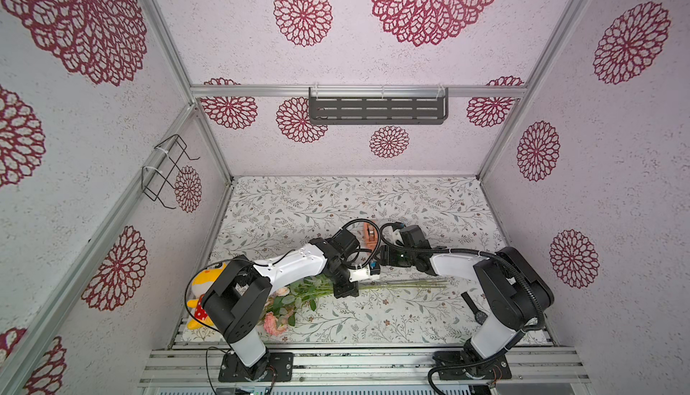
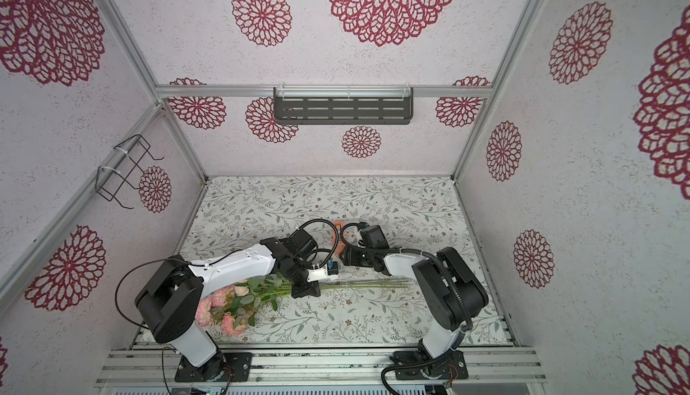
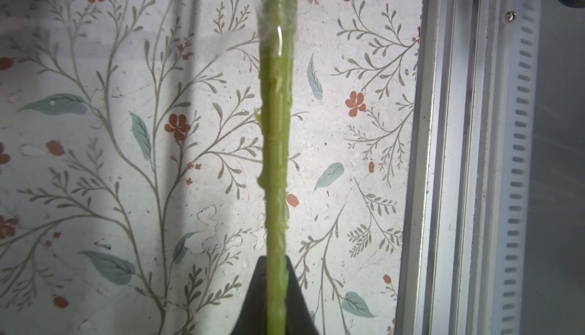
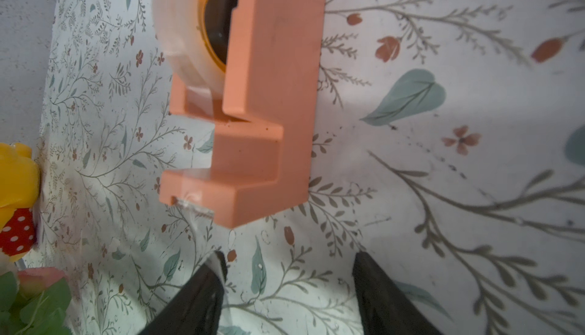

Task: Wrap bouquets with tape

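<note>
The bouquet's green stems (image 3: 277, 127) run up through the left wrist view, clear tape (image 3: 277, 21) around them and a see-through strip stretching off leftward. At the bottom edge my left gripper is shut on these stems. Pink roses (image 1: 274, 323) lie to its left in the top left view. An orange tape dispenser (image 4: 268, 146) carrying a clear roll (image 4: 182, 27) lies beyond my right gripper, whose fingers stand apart with only tabletop visible between them. A faint clear strip trails from the dispenser down toward the left-hand finger (image 4: 204, 292).
A yellow toy (image 1: 208, 278) sits at the far left behind the left arm. Near the right arm's base lies a dark strap-like object (image 1: 474, 308). Free tabletop spreads at the back and at the front middle.
</note>
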